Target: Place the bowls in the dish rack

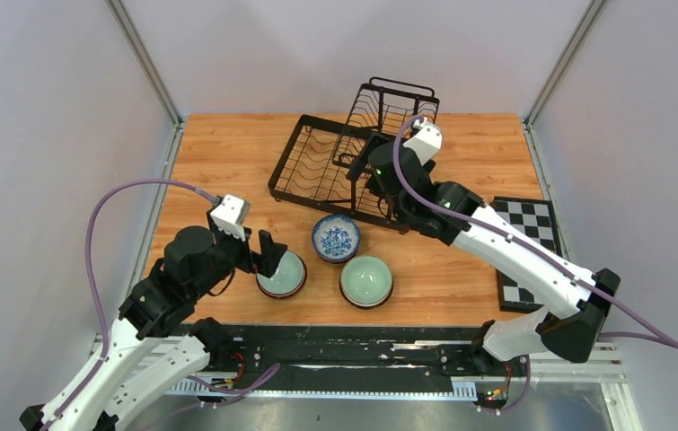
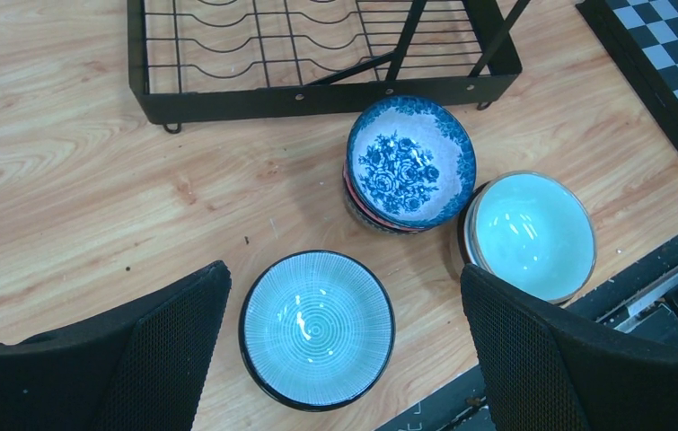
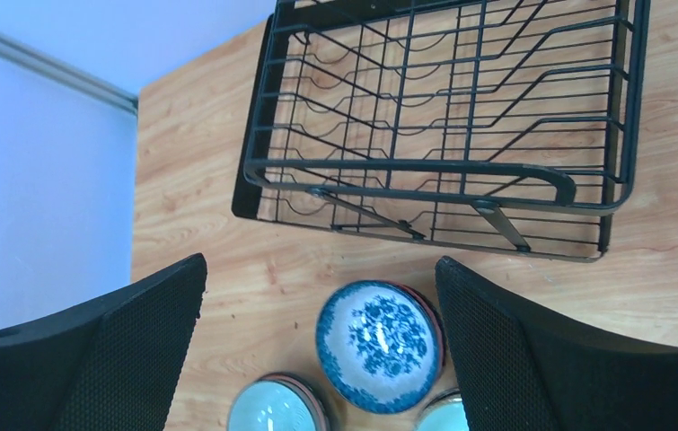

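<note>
A black two-tier wire dish rack (image 1: 317,162) stands at the back, with no bowls visible in it. Three bowl stacks sit in front: blue-patterned (image 1: 335,237), pale green at left (image 1: 286,277), green at right (image 1: 366,280). My open left gripper (image 1: 263,254) hovers over the left stack, whose ribbed bowl (image 2: 315,328) shows between its fingers in the left wrist view. My open right gripper (image 1: 371,171) is high over the rack's right part; in the right wrist view the rack (image 3: 434,171) lies ahead, the blue-patterned bowl (image 3: 373,346) below between its fingers.
A checkered board (image 1: 531,222) in a black frame lies along the table's right side. Bare wood (image 2: 74,197) is left of the rack and bowls. White walls enclose the table, and a dark rail runs along the front edge.
</note>
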